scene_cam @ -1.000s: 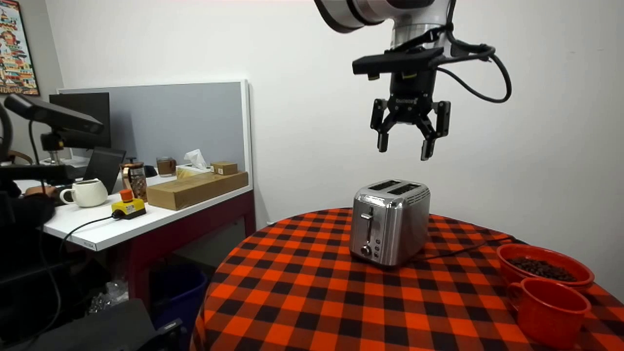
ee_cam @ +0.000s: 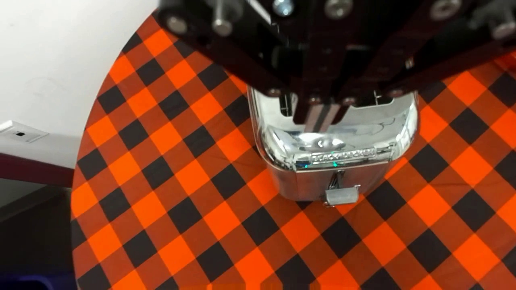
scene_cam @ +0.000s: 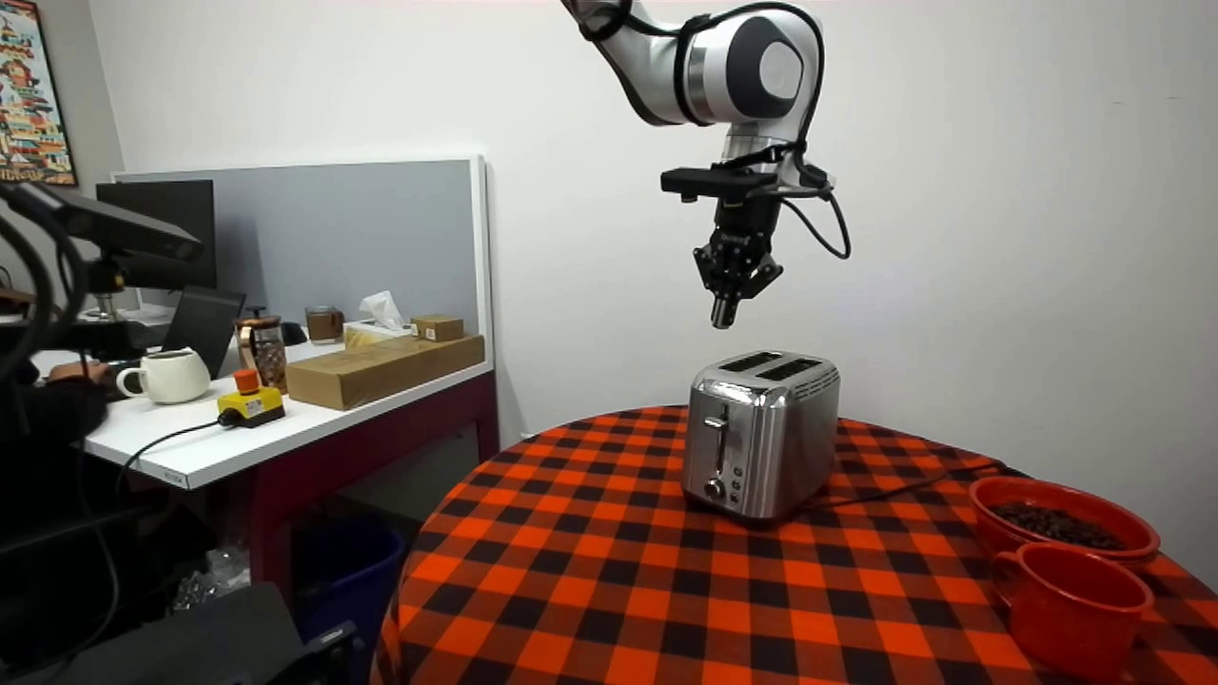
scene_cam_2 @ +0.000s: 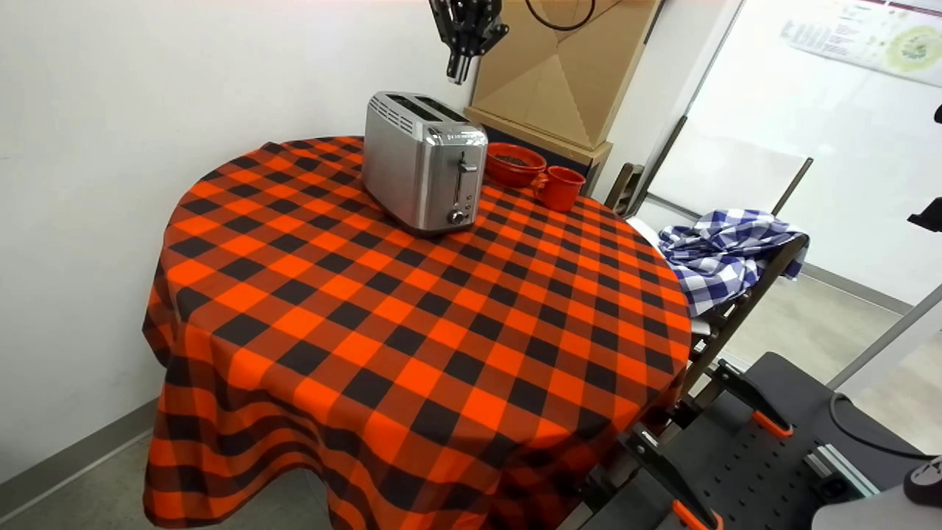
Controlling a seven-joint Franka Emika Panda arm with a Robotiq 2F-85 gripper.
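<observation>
A silver toaster [scene_cam: 762,440] stands upright on the checked tablecloth, its two slots facing up and its front lever [ee_cam: 342,195] near the top of its track. Just above the toaster's top hangs my gripper [scene_cam: 724,314], apart from it, with its fingers together and nothing showing between them. In the second exterior view the gripper [scene_cam_2: 458,71] is over the slotted top. From the wrist camera, the closed fingertips [ee_cam: 313,119] cover part of the toaster's top and slots.
A red bowl [scene_cam: 1005,489] of dark beans and a red mug [scene_cam: 1079,616] stand at the table's right side. The toaster's cord [scene_cam: 902,489] runs toward the bowl. The front and left of the tablecloth [scene_cam_2: 353,291] are clear. A wall stands close behind.
My gripper has gone from open to shut, has turned, and has moved left and a little lower, over the toaster. The toaster, bowl and mug have stayed put.
</observation>
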